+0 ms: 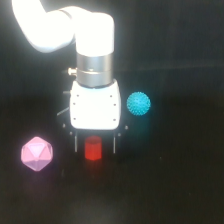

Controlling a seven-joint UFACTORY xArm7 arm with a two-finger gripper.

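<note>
A small red block (pixel 93 148) rests on the dark surface, just below the white gripper body. My gripper (pixel 95 151) is open, its two thin fingers (pixel 76 144) standing apart to the left and right of the block in this view. Gaps show between the block and both fingers. Depth is hard to judge, so I cannot tell whether the fingertips are level with the block. The top of the block is close under, or partly behind, the gripper body's lower edge.
A pink faceted ball (pixel 37 153) lies to the left of the block. Up and to the right is a textured cyan ball (pixel 138 103), near the gripper's right side. The dark surface in front and to the right is clear.
</note>
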